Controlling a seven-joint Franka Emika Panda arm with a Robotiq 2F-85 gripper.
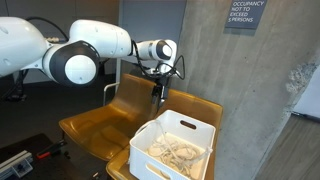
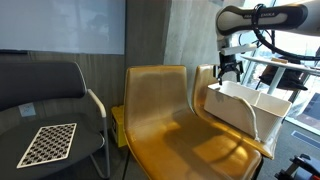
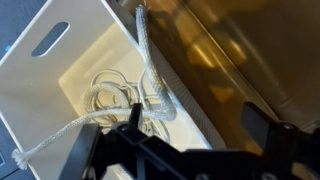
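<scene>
A white bin with open top and handle cutouts stands on the brown seats. Pale rope lies in loose loops inside it. A thicker length of the rope crosses the bin's rim, with one end outside, as the wrist view shows. In exterior view 2 a pale strand hangs over the bin's side. My gripper is open and points down, above and just left of the bin in exterior view 1. Nothing lies between its dark fingers; the rope and rim pass beyond them.
Linked brown chairs form a row, one seat under the bin, the other bare. A dark chair with a checked patch stands apart. Behind the row rises a grey concrete wall with a sign.
</scene>
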